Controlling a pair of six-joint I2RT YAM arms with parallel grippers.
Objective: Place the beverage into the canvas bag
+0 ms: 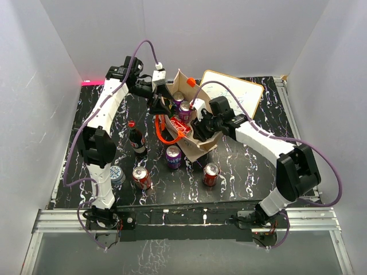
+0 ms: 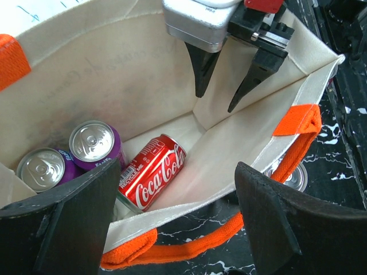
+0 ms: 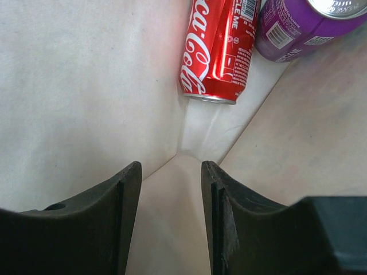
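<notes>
The canvas bag (image 1: 195, 146) with orange straps stands open in the middle. Inside lie a red Coca-Cola can (image 2: 152, 172) on its side and purple cans (image 2: 92, 143). My left gripper (image 1: 160, 103) is open over the bag's left rim; its fingers frame the view of the bag in the left wrist view. My right gripper reaches into the bag's right end, below the Coca-Cola can in its own view, part open with nothing visible between its fingers.
Outside stand a dark bottle (image 1: 136, 141), a purple can (image 1: 174, 157), two red cans (image 1: 210, 176) and a round tin (image 1: 115, 175). A whiteboard (image 1: 246, 91) lies at the back right.
</notes>
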